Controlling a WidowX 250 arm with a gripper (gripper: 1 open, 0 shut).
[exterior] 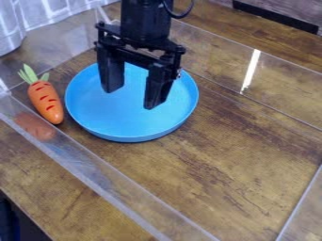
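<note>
The black gripper (134,83) hangs over a round blue plate (132,118), its two fingers spread apart with nothing visible between them. An orange toy carrot (45,102) with a green top lies to the left of the plate, tilted with its top toward the back.
A clear plastic barrier runs along the left and front left. The wooden table (239,169) is bare to the right and front of the plate. A white cloth or sheet (25,19) is at the back left corner.
</note>
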